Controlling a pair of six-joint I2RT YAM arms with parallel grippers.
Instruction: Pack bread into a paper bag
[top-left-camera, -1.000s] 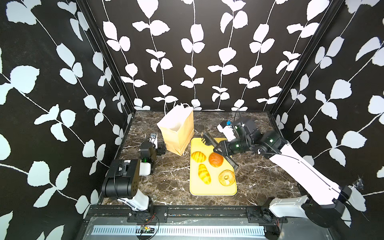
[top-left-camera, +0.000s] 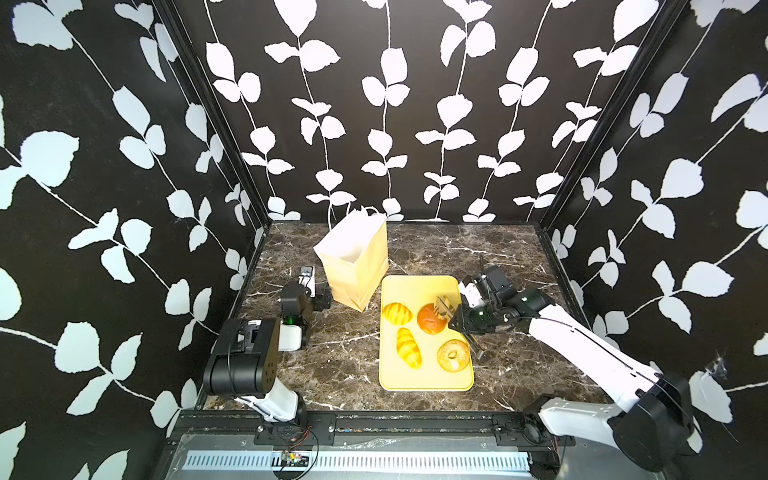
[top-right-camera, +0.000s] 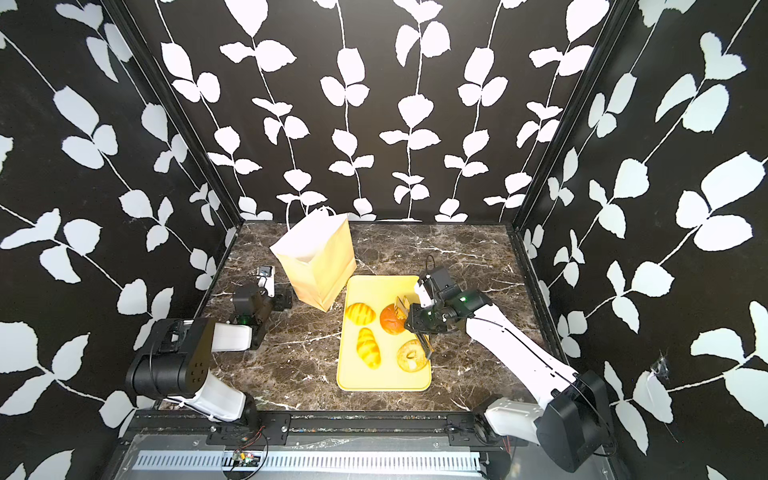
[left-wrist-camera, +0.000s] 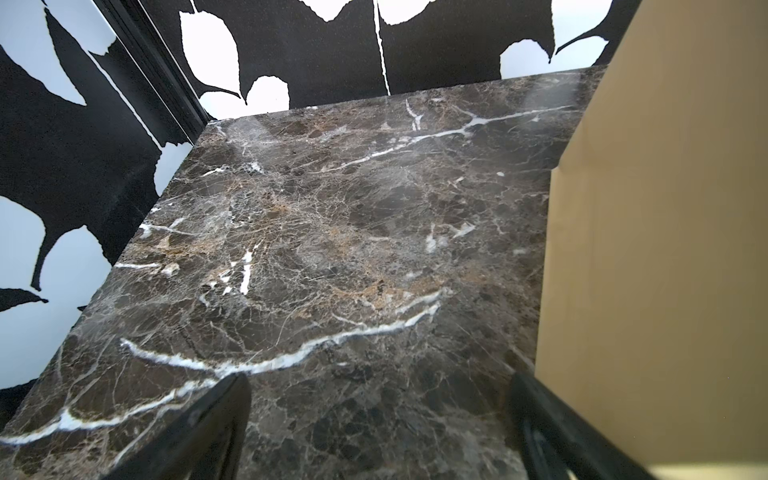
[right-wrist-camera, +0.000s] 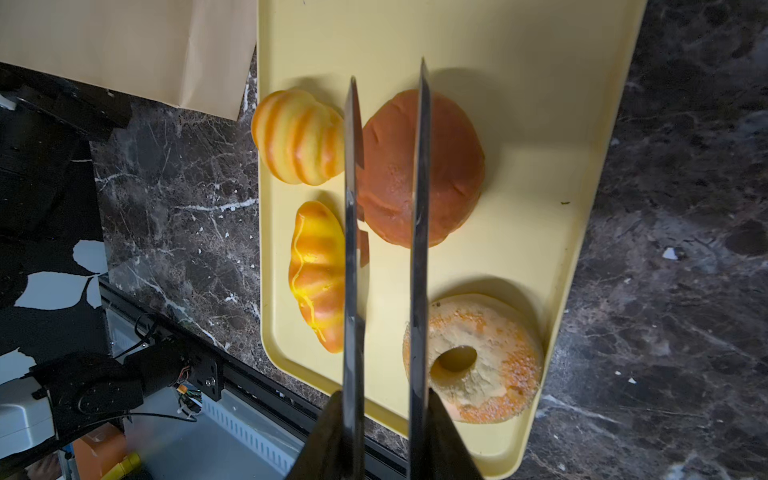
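Note:
The brown paper bag stands upright with its top open, left of the yellow tray. On the tray lie a round brown bun, a sesame bagel, a round striped bread and a longer striped bread. My right gripper is over the bun, its fingers part open. One finger crosses in front of the bun's middle and the other runs along its left edge; contact cannot be told. My left gripper stands open and empty, left of the bag.
Bare marble table lies in front of the bag, left of the tray. The patterned back wall rises behind the table. The left wrist view has the bag close on the right side.
My right gripper has drawn back rightward across the tray; its fingers stand closer together than a second ago. The left arm, bag and breads look unmoved.

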